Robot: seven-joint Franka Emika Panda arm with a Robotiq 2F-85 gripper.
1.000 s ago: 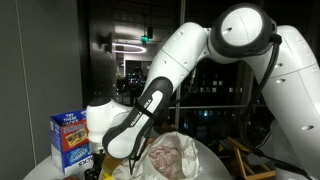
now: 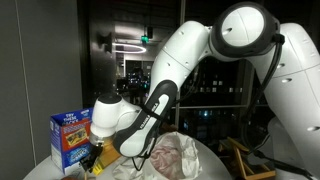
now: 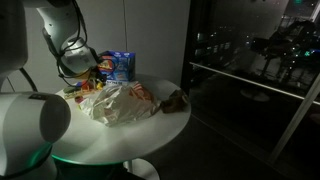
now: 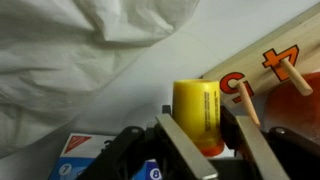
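In the wrist view a yellow piece [image 4: 197,100] with a red lower end sits between the fingers of my gripper, which is shut on it. Beyond the piece is a pale surface, and I cannot tell whether its lower end touches anything. A wooden board [image 4: 262,72] with red numerals and wooden pegs lies close to the right of the piece. From outside, the gripper [image 2: 94,158] hangs low over the table, beside the blue and red box [image 2: 72,140]; its fingertips are hard to make out there.
A crumpled white plastic bag [image 3: 115,104] covers much of the table on one side of the gripper. A red rounded object [image 4: 296,105] adjoins the board. One brown item [image 3: 174,102] lies near the table edge. Bare white tabletop [image 3: 150,128] shows at the front.
In exterior view 1 my wrist has risen a little and tilted over the last second. The box and the bag look unmoved.
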